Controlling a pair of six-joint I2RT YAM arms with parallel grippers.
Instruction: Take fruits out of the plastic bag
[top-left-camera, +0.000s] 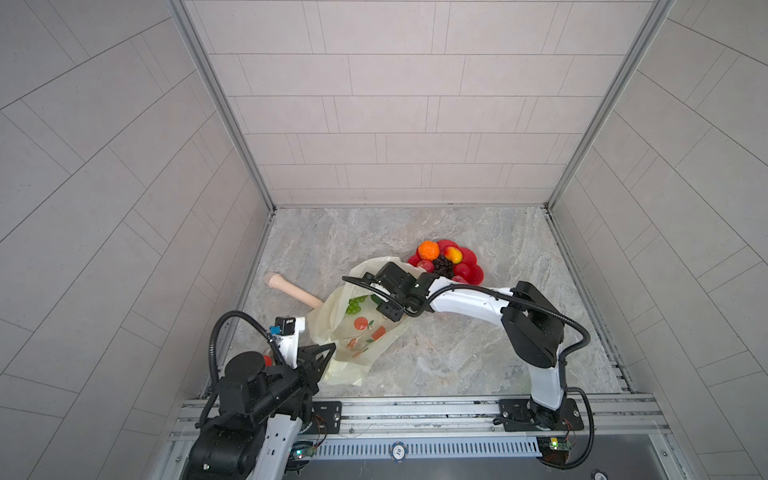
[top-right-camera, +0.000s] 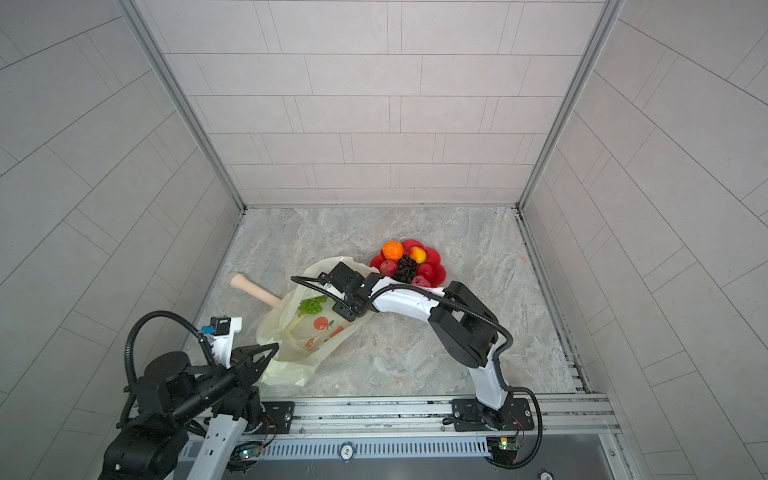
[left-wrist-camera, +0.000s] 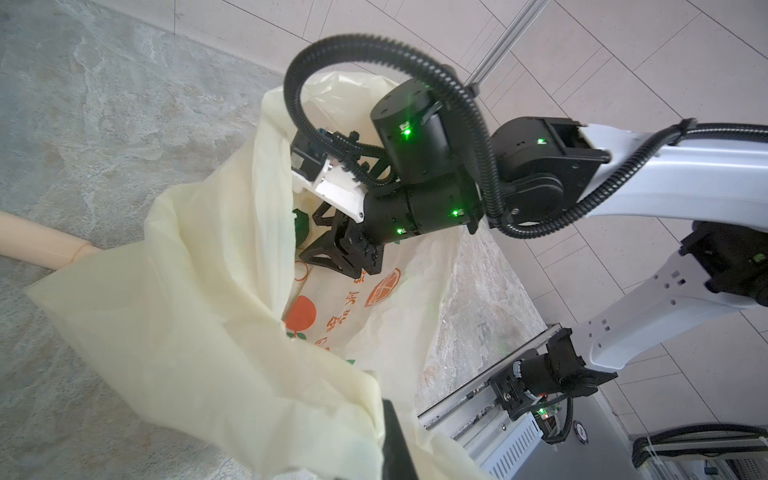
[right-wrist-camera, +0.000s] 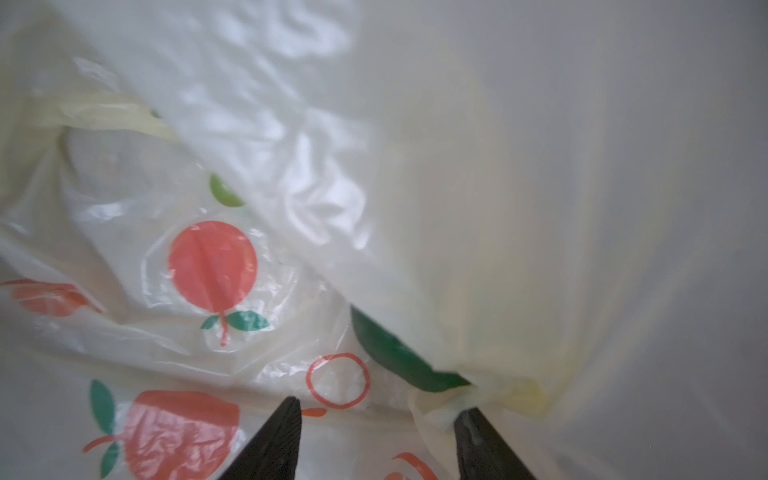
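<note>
The cream plastic bag lies open on the table, with green grapes visible in it from above. My right gripper is inside the bag, part open, with nothing held; a dark green fruit lies just beyond its fingertips, half covered by a plastic fold. My left gripper is at the bag's near-left edge; in the left wrist view its shut fingertips are mostly hidden by the plastic around them.
A red plate of fruit, with an orange, dark grapes and red fruits, stands behind the bag to the right. A pale wooden cylinder lies left of the bag. The right front table is clear.
</note>
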